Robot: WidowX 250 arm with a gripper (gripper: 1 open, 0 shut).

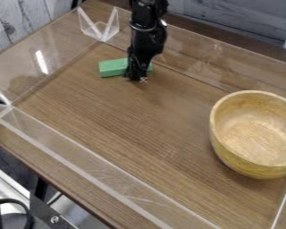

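My black gripper (pixel 136 73) reaches down from the top of the view onto a green block (pixel 113 67) lying on the wooden table (pixel 133 143). Its fingertips are at the block's right part and partly cover it. The fingers look shut, but I cannot tell whether anything is between them.
A large tan bowl (pixel 250 134) stands at the right. A clear wire-like or plastic holder (pixel 99 25) is at the back left. Black cables lie at the lower left edge. The middle and front of the table are clear.
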